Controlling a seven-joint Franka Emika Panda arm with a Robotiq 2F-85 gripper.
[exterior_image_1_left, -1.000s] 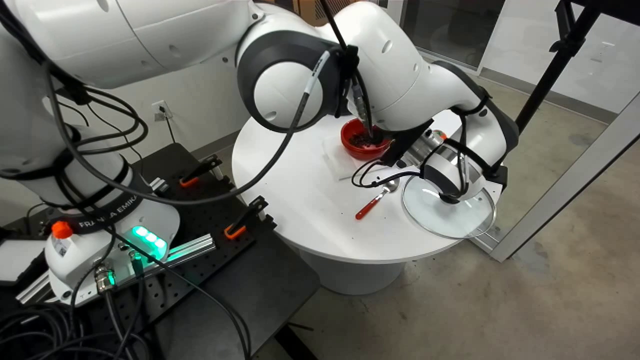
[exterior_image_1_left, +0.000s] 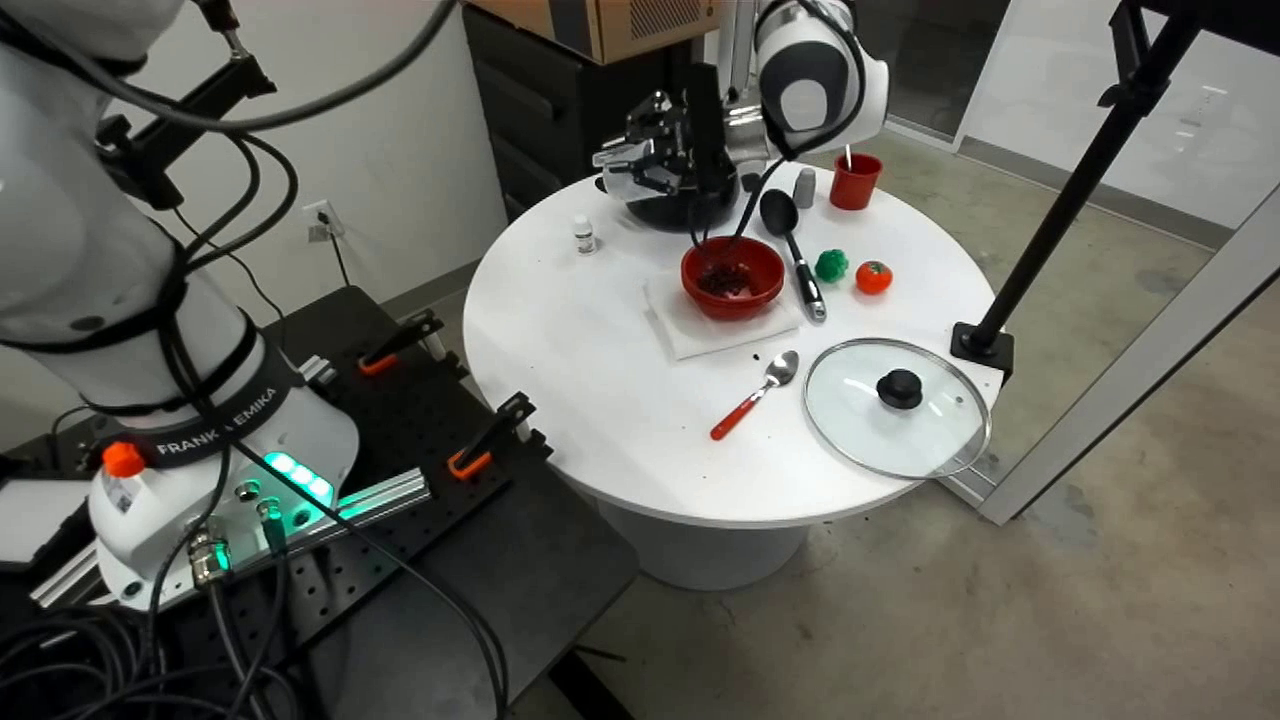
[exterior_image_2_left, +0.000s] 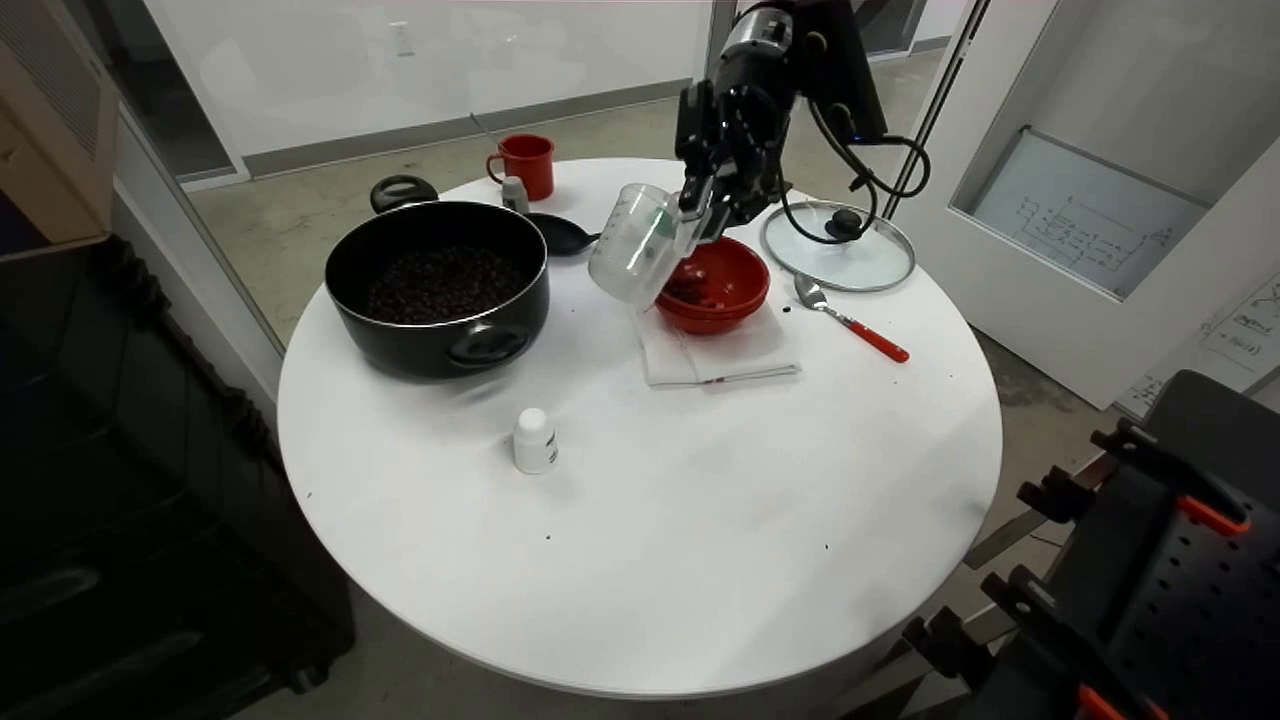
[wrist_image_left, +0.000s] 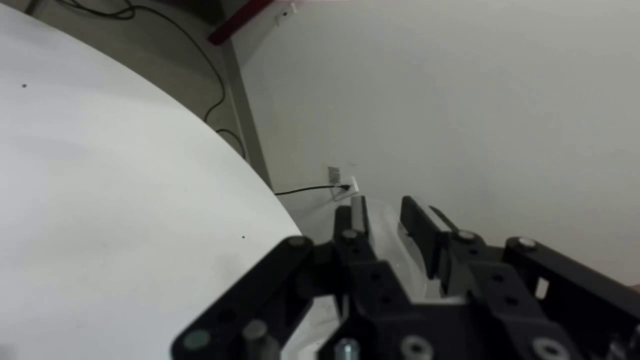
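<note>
A clear plastic cup (exterior_image_2_left: 636, 246) is tilted in the air, with my gripper (exterior_image_2_left: 699, 218) shut on its side. No dark contents show through its wall. In the wrist view the transparent cup wall (wrist_image_left: 390, 243) lies between my fingers. Seen from exterior view 2, the cup hangs between the black pot (exterior_image_2_left: 372, 342) and the red bowl (exterior_image_2_left: 734, 314), overlapping the bowl's left edge. Dark beans (exterior_image_2_left: 444, 282) lie in the pot, and some dark pieces (exterior_image_1_left: 723, 280) are in the bowl. In exterior view 1 the gripper (exterior_image_1_left: 618, 162) partly hides the pot.
A folded white cloth (exterior_image_1_left: 696, 342) lies under the bowl. Around it are a black ladle (exterior_image_1_left: 800, 266), red-handled spoon (exterior_image_1_left: 750, 402), glass lid (exterior_image_1_left: 894, 430), red mug (exterior_image_1_left: 854, 180), green piece (exterior_image_1_left: 831, 265) and tomato (exterior_image_1_left: 873, 277). A white bottle (exterior_image_2_left: 534, 442) stands apart. The table's near side is clear in exterior view 2.
The arm has swung from above the lid and spoon to the table's far side by the pot. The ladle, mug, tomato and white bottle are now uncovered.
</note>
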